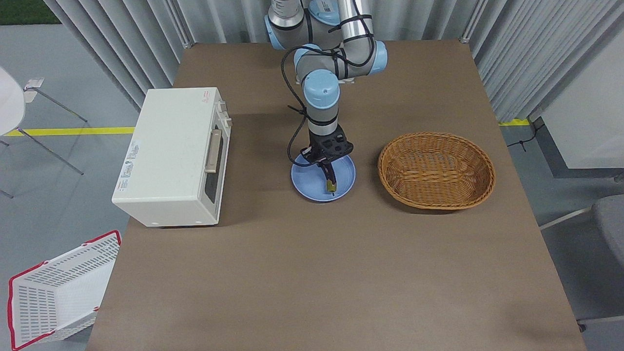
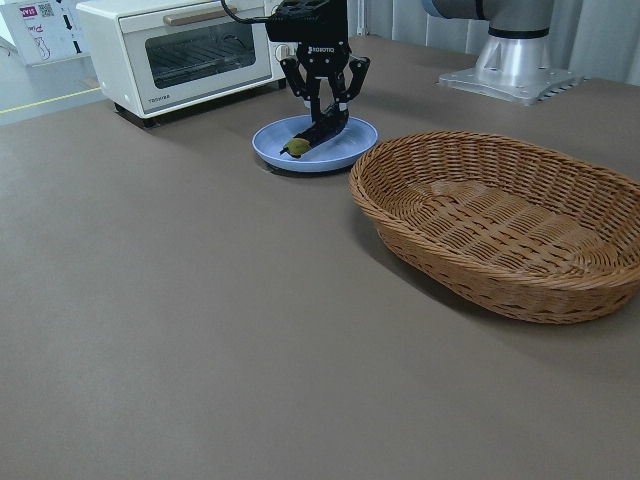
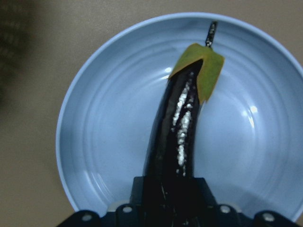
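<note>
A dark purple eggplant (image 3: 173,123) with a green calyx is held in my gripper (image 2: 325,100), low over a light blue plate (image 3: 104,123), as the left view shows. In the front view the plate (image 1: 301,181) sits in the middle of the table below the gripper, with only the eggplant's green end (image 1: 331,186) clearly visible beyond it. The wrist view has the gripper shut on the eggplant's near end, the stem pointing away; whether the eggplant touches the plate I cannot tell.
A white toaster oven (image 1: 164,152) stands left of the plate. An empty wicker basket (image 1: 436,169) sits to the right. The front part of the table (image 1: 339,275) is clear. A white crate (image 1: 58,286) is on the floor at lower left.
</note>
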